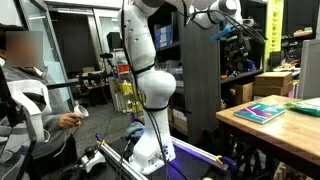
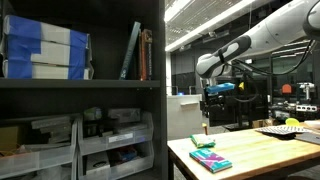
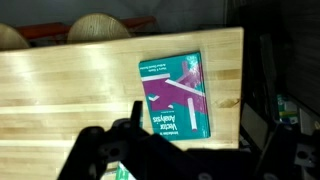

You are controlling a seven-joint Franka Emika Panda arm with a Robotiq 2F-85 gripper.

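A teal and purple book (image 3: pixel 177 97) titled "Vector Analysis" lies flat near the edge of the wooden table in the wrist view. The same book (image 1: pixel 260 113) shows on the near part of the table in exterior view 1, and the book (image 2: pixel 210 159) is at the table's near corner in exterior view 2. My gripper is open, its dark fingers spread either side of the book in the picture, with nothing held. Seen from outside, the gripper (image 2: pixel 209 105) hangs well above the tabletop, apart from the book.
A green book (image 2: pixel 203 141) lies close by on the table (image 2: pixel 258 150). Further along lies a light perforated tray (image 2: pixel 278 130). A tall dark shelf (image 2: pixel 80 85) stands beside the table. Much of the tabletop around the books is bare.
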